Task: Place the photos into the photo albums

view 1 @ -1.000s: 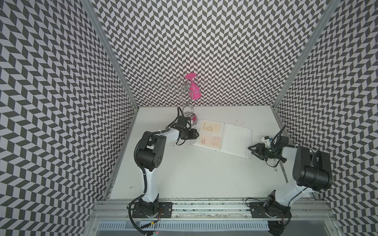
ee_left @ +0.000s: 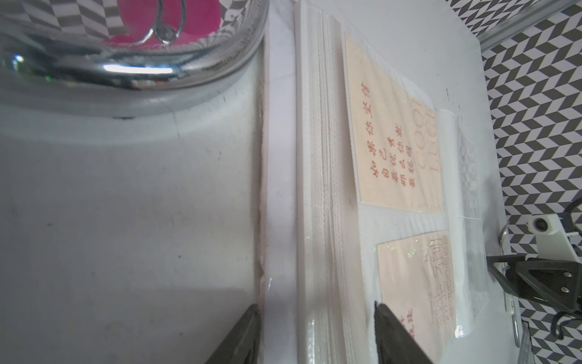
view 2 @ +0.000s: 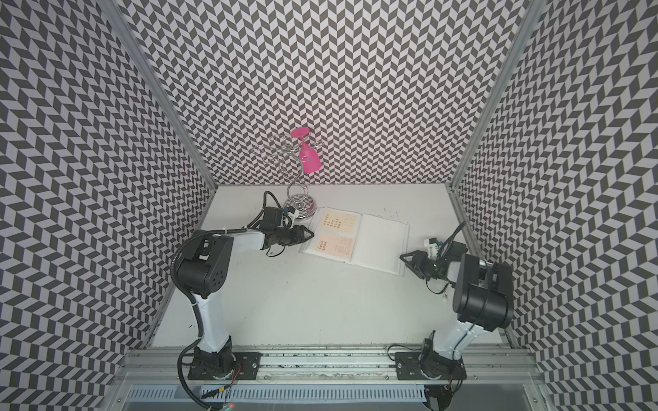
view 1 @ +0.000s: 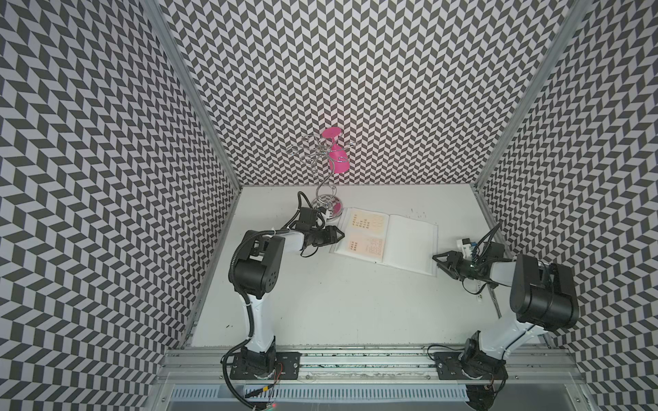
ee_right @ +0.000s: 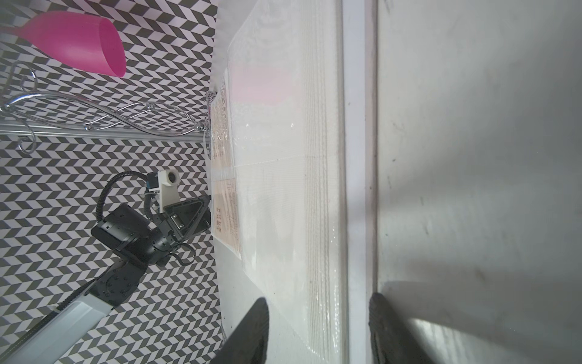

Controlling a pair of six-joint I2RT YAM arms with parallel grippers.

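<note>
An open photo album [view 1: 411, 243] lies mid-table, with two peach printed photos, upper [ee_left: 394, 133] and lower [ee_left: 415, 285], on its left page; its right page looks blank. My left gripper stands open low at the album's left edge, page edges between its fingers in view. My right gripper is low at the album's right edge, fingers apart, with the edge in view between the fingers; whether it touches cannot be told.
A chrome wire stand [view 1: 325, 195] holding a pink goblet [view 1: 339, 159] stands behind the left gripper, close to the album. The front of the table [view 1: 342, 308] is clear.
My left gripper has shifted slightly, with its wrist body moving left. The right arm and album look almost unchanged.
</note>
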